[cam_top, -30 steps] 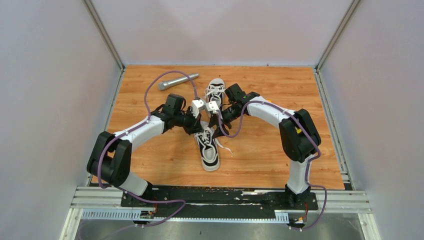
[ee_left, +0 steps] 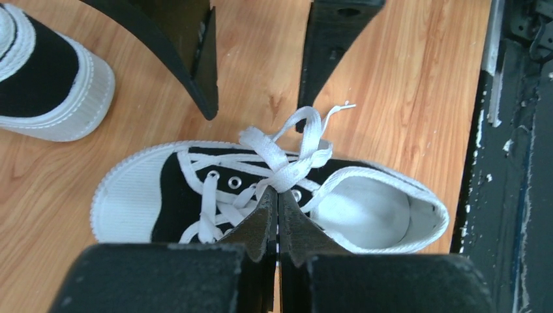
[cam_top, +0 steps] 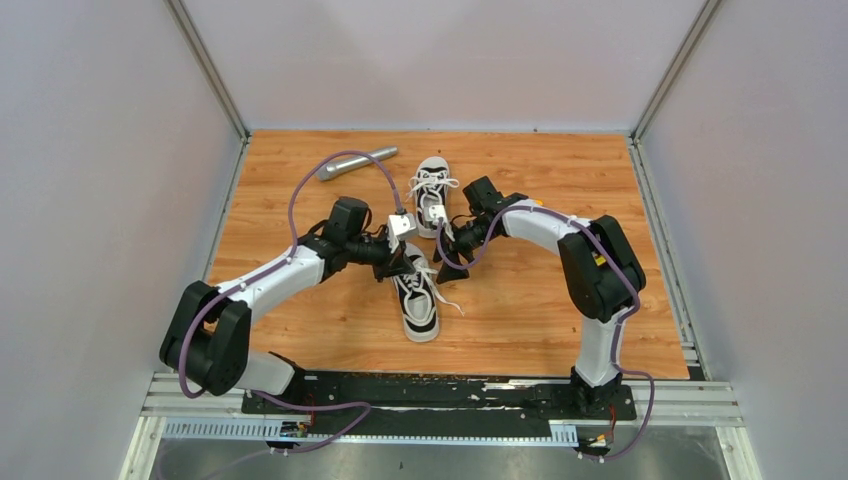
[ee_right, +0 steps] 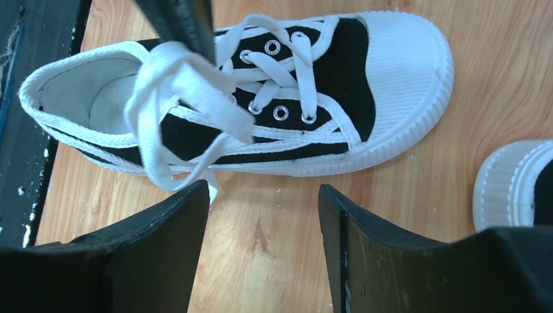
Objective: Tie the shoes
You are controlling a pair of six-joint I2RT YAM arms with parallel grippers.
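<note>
A black-and-white sneaker [cam_top: 420,315] lies toe-up-table in the middle, its white laces crossed over the eyelets. My left gripper is shut over it, with a looped bunch of white lace [ee_left: 290,166] at its tips; whether the lace is between them is partly hidden. In the right wrist view that bunch [ee_right: 182,111] hangs close to the camera. My right gripper stands open just beside the sneaker and the lace, nothing visible between its fingers.
A second sneaker [cam_top: 432,175] stands behind, beside both grippers. A silver cylinder [cam_top: 355,163] lies at the back left. Bare table [cam_top: 520,320] shows at front right.
My right gripper has drawn back from the left one. My left gripper shifted slightly, staying over that sneaker.
</note>
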